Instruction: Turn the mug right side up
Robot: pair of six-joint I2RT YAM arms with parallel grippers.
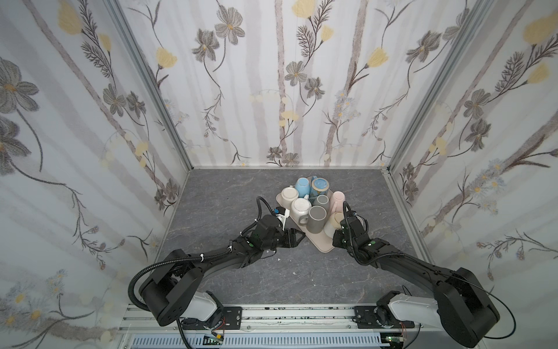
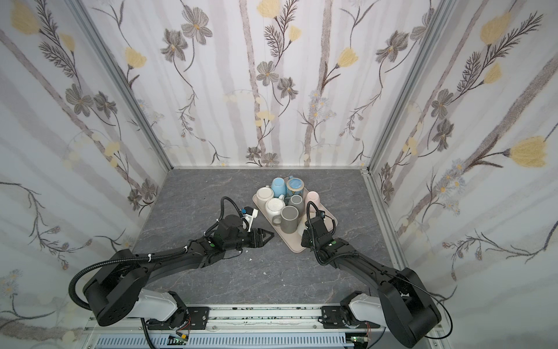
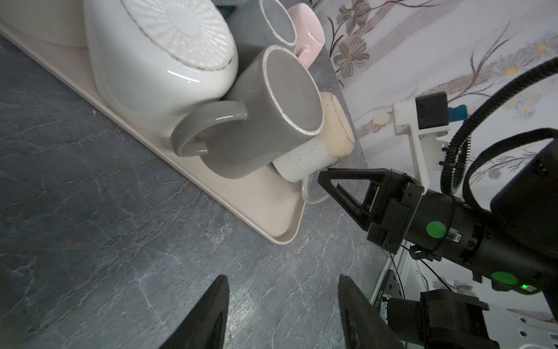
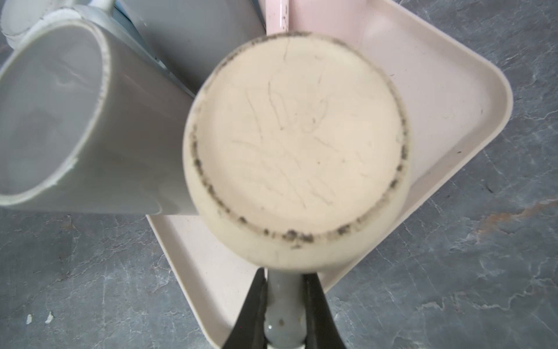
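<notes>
The cream mug (image 4: 299, 136) stands upside down near the front corner of the pinkish tray (image 4: 476, 110), its base facing the right wrist camera. Close on both sides of its handle (image 4: 284, 311) are the fingers of my right gripper; whether they press on it cannot be told. In the left wrist view the mug shows speckled white with a tan base end (image 3: 338, 128). Left of it, a grey mug (image 3: 267, 116) is also base up. My left gripper is open and empty, over the counter just off the tray's front-left edge.
Several more mugs crowd the tray: white (image 1: 300, 206), cream-white (image 1: 289, 195), light blue (image 1: 302, 186), blue-and-tan (image 1: 319, 185), small grey (image 1: 322, 201) and pink (image 1: 337, 199). Counter in front of the tray is bare. Patterned walls enclose the sides.
</notes>
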